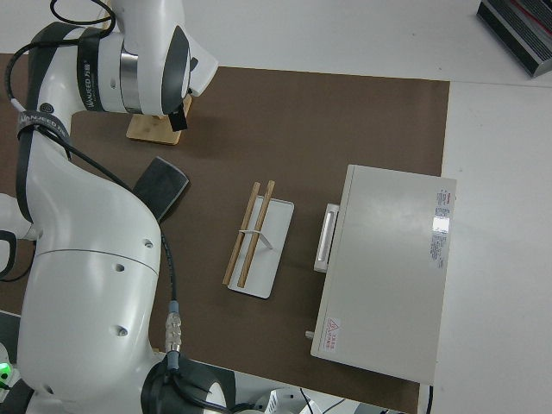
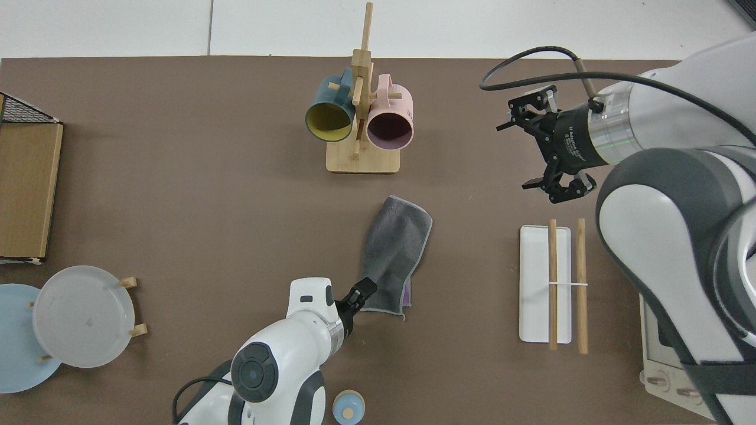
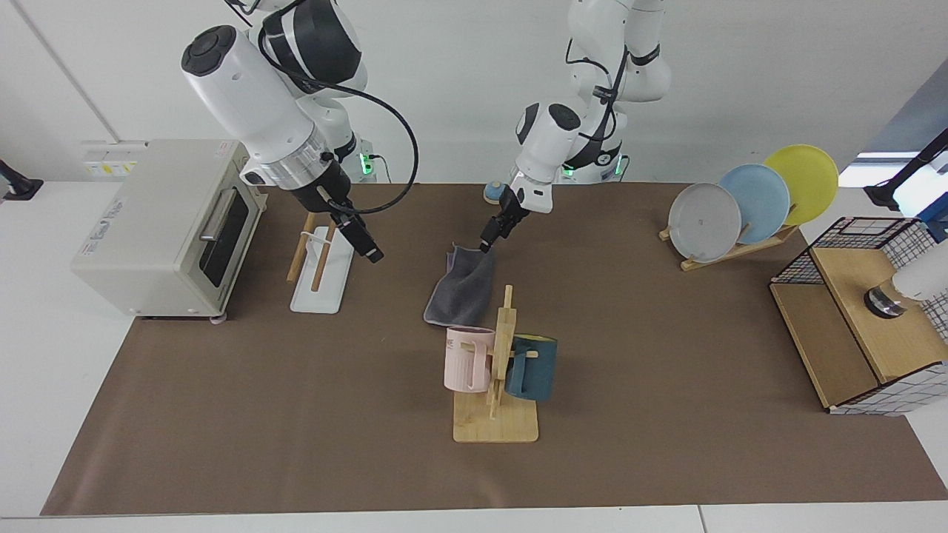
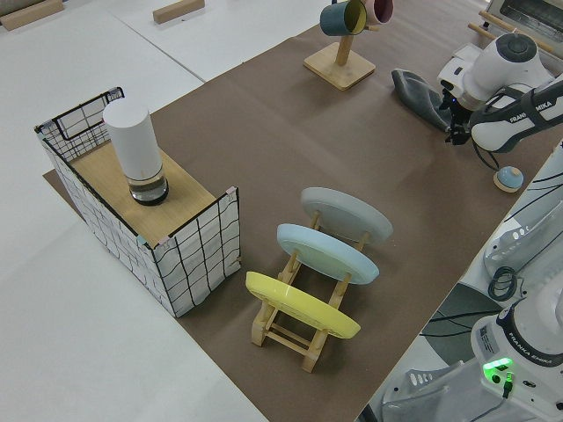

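My right gripper (image 2: 514, 157) hangs open at the upper right of the top view, above the table between the mug stand and the white board with two wooden rods (image 2: 533, 283). My left gripper (image 2: 365, 289) is low at the edge of the grey cloth (image 2: 394, 251); whether it is open is unclear. A wooden stand (image 2: 359, 162) holds a teal mug (image 2: 328, 117) and a pink mug (image 2: 389, 120).
A plate rack with white (image 2: 82, 317), blue (image 3: 760, 195) and yellow plates, and a wire-sided shelf (image 2: 25, 191) stand at one end. A white oven (image 1: 385, 267) is at the other. A small blue round object (image 2: 348, 407) lies near the left arm.
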